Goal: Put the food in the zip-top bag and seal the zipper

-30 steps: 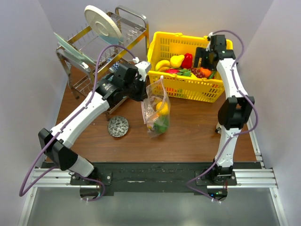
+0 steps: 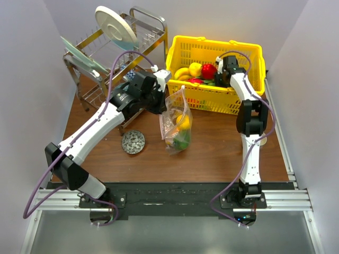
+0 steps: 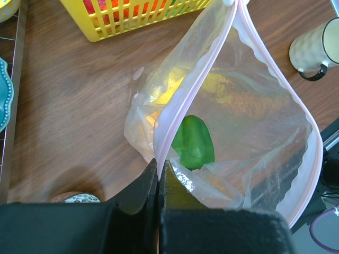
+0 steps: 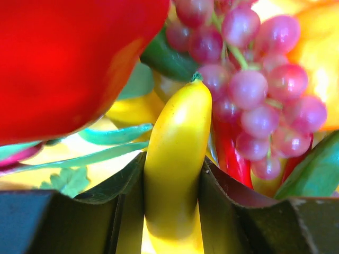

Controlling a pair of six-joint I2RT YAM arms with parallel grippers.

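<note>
A clear zip top bag [image 3: 254, 116] hangs with its mouth spread wide. My left gripper is shut on the bag's rim. Inside the bag lie a green pepper [image 3: 193, 143] and something yellow-orange, blurred by the plastic. Over in the yellow basket [image 2: 216, 98], my right gripper is shut on a banana [image 4: 179, 137], with one finger pressed against each side. Its stem end points up in the right wrist view; its lower end is hidden below the frame.
Around the banana lie grapes [image 4: 265, 100], a large red pepper [image 4: 69, 63] and other toy produce. A dish rack [image 2: 100, 47] stands behind the left arm. There is a small patterned bowl [image 2: 133, 142] left of the bag and a mug [image 3: 318, 48] to its right.
The left arm has barely moved.
</note>
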